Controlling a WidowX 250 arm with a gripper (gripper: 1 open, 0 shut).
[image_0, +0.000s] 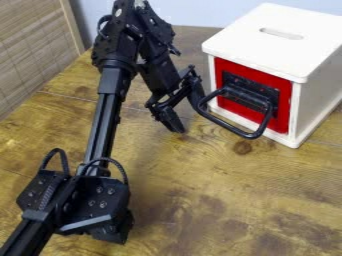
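My gripper (174, 110) hangs from the black arm, pointing down at the wooden table, just left of a white box (274, 50) with a red front (234, 75). The red front holds a dark panel, and a black loop handle (234, 128) sticks out from it toward the gripper. The gripper's fingers are dark and small in view, so I cannot tell whether they are open or shut, or whether they touch the handle.
The wooden table (227, 210) is clear in front of the box and to the right of the arm's base. A woven pale panel (34, 45) stands at the back left.
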